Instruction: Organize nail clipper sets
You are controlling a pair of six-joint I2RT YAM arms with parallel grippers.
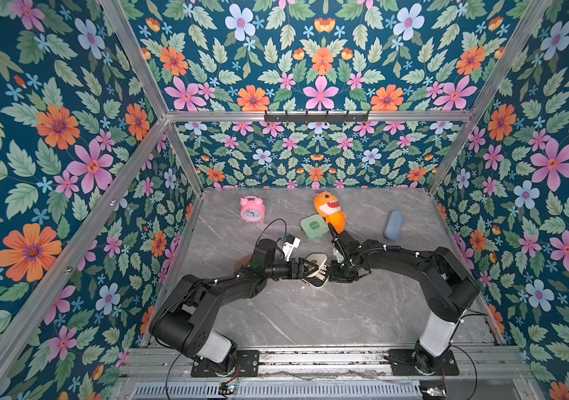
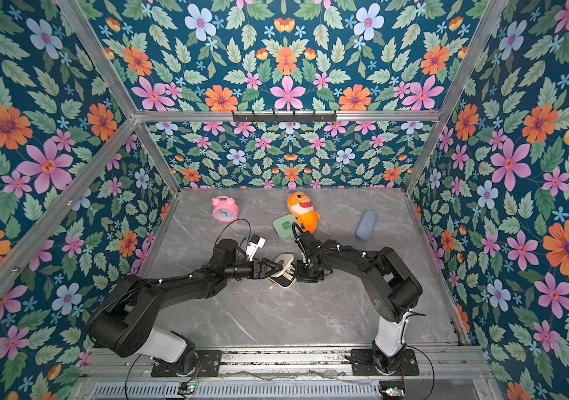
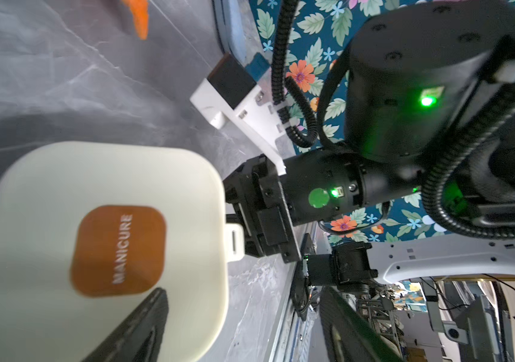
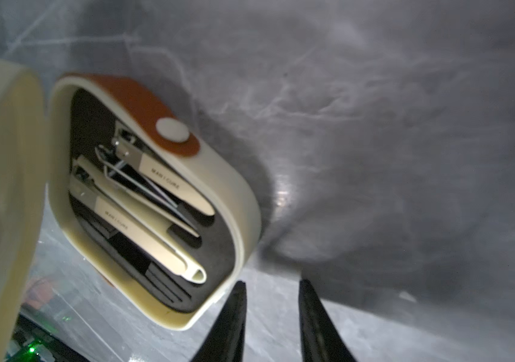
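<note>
A cream manicure case (image 4: 245, 217) rests on the table centre, holding clippers (image 4: 137, 217) and slim tools in grey foam. Its lid (image 3: 58, 235), with an orange MANICURE patch, is tilted up over the body. My left gripper (image 1: 311, 268) is open at the lid; in the left wrist view its fingers straddle the lid's edge region, apart from each other. My right gripper is just right of the case's body, its fingertips apart with only table visible between them.
A green box (image 1: 313, 226), orange shark toy (image 1: 331, 213), pink clock (image 1: 252, 210) and blue-grey case (image 1: 393, 224) lie at the back. The front of the table is clear.
</note>
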